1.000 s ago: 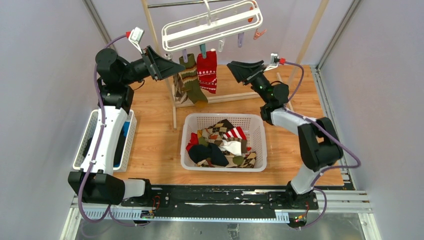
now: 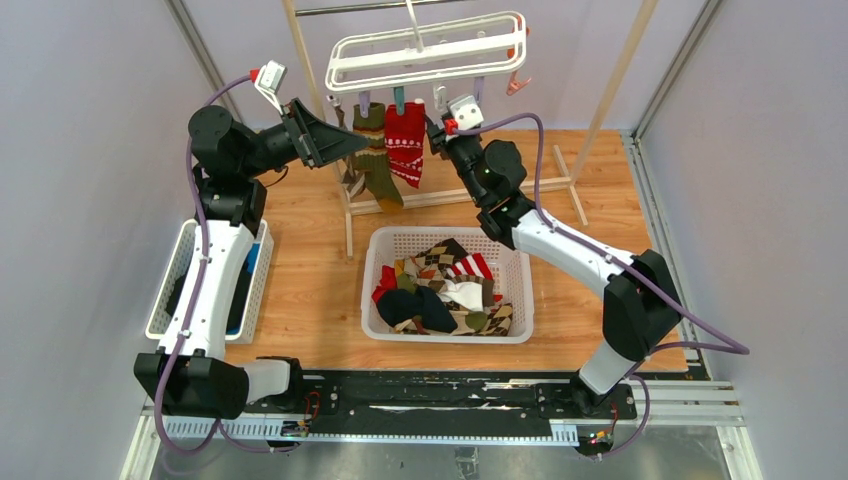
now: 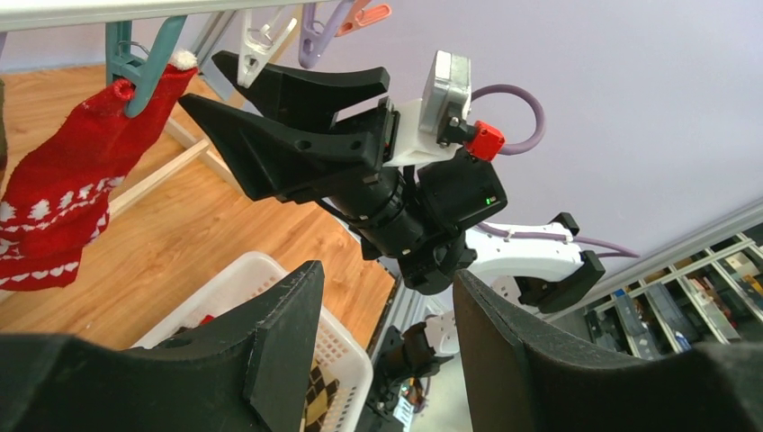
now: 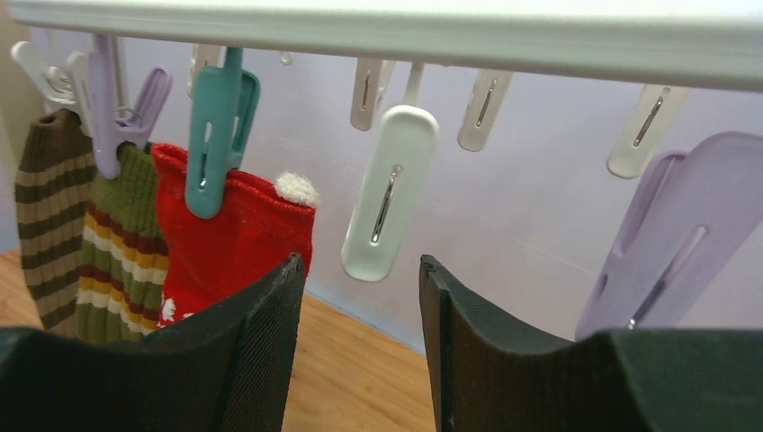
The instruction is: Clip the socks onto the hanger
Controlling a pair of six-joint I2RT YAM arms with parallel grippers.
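A white hanger (image 2: 430,60) hangs at the top with clips below it. From it hang a red sock (image 2: 405,140), an olive striped sock (image 2: 372,155) and a brown striped sock (image 4: 56,216), partly hidden at the far left. A teal clip (image 4: 211,139) grips the red sock's cuff. My right gripper is open, its fingertips either side of the lower end of an empty white clip (image 4: 391,189) in that view; contact cannot be made out. Left of the socks, my left gripper (image 2: 362,147) holds nothing, its fingers (image 3: 292,333) apart.
More socks lie in a white basket (image 2: 377,290) below the hanger. Empty purple (image 4: 684,234) and orange (image 3: 364,18) clips hang to the right. Wooden stand legs (image 2: 610,85) flank the hanger; a second basket (image 2: 255,290) stands at the left.
My right gripper has moved left and up to the white clip beside the red sock. The hanger and hanging socks have shifted slightly. My left arm has barely moved.
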